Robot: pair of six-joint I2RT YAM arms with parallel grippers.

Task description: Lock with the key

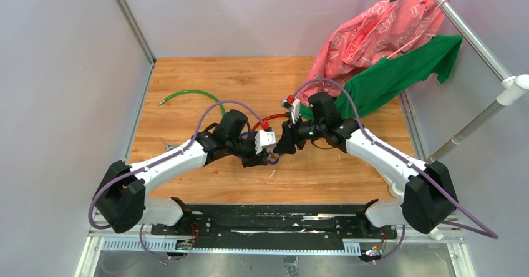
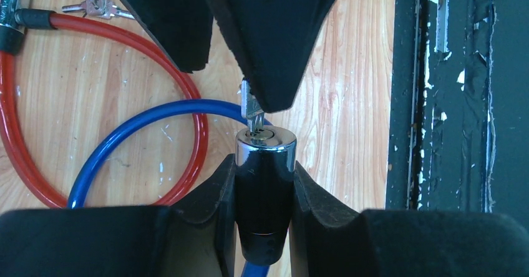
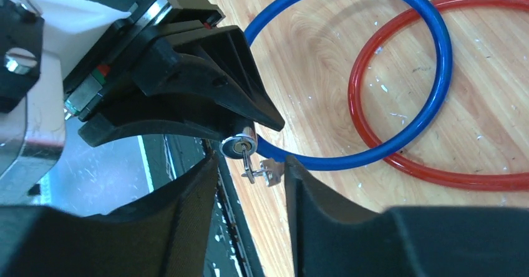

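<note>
My left gripper is shut on the metal lock cylinder (image 2: 265,196) of the blue cable lock (image 2: 118,136), holding it upright in the left wrist view. A key (image 2: 251,105) stands in the cylinder's top. My right gripper is part open, its fingers on either side of the key (image 3: 246,161) in the right wrist view, close to it; whether they touch it I cannot tell. In the top view the two grippers meet over the middle of the table, hiding most of the lock.
A red cable lock (image 2: 196,146) lies under the blue one, with loose keys (image 2: 97,5) by its head. A green cable (image 1: 196,92) lies at the back left. Pink and green cloths (image 1: 399,71) hang at the back right. The front of the table (image 1: 237,189) is mostly bare.
</note>
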